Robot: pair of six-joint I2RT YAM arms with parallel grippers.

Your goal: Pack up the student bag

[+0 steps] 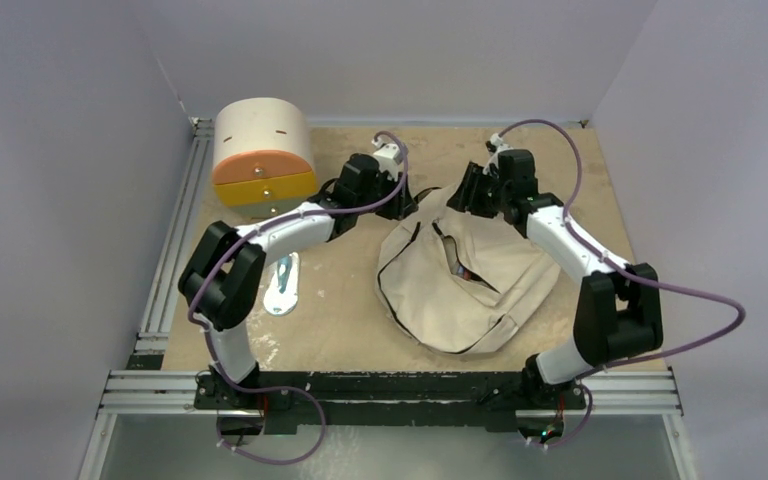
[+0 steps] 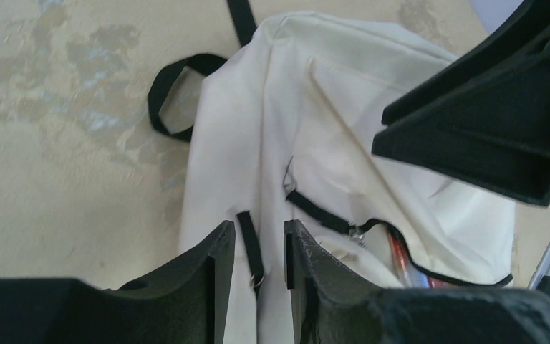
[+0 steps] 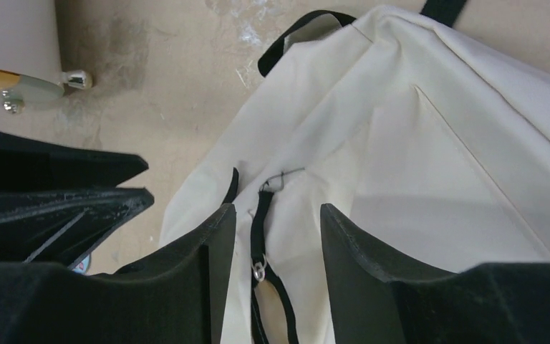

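Observation:
A cream cloth bag (image 1: 450,310) with black zips and straps (image 3: 290,39) lies right of centre on the table. Its zipped opening shows some coloured contents (image 2: 401,258) inside. My left gripper is over the bag's upper left part, fingers apart with nothing visible between them. My right gripper is over the bag's upper part beside the left one, fingers apart over a zip pull (image 3: 260,271), holding nothing visible.
A toy chest of drawers (image 1: 265,150) stands at the back left. A white flat item (image 1: 282,295) lies below the left arm. Bare table (image 1: 340,320) shows left of the bag; walls enclose the back and sides.

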